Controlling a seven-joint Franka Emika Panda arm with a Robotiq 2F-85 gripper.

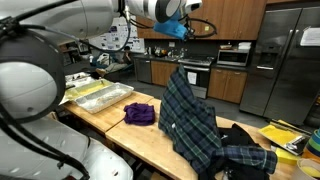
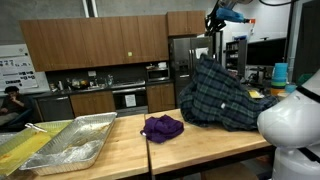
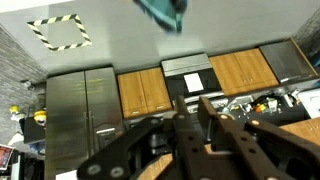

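A dark plaid cloth (image 1: pixel 190 115) stands partly upright in the air above the wooden table, its lower part bunched at the table's right side. Its peak (image 2: pixel 207 68) is below my gripper (image 2: pixel 211 22), with a gap between them. In the first exterior view my gripper (image 1: pixel 205 29) is high up, its fingers apart and no cloth between them. Dark, blurred gripper parts (image 3: pixel 190 125) fill the lower middle of the wrist view. A blurred bluish shape (image 3: pixel 165 14) shows at that view's top edge; I cannot tell what it is.
A crumpled purple cloth (image 1: pixel 140 114) lies on the table's left part. Foil trays (image 2: pixel 75 140) stand farther left. Yellow items (image 1: pixel 282 134) and containers crowd the right edge. The table's front middle (image 1: pixel 150 144) is bare.
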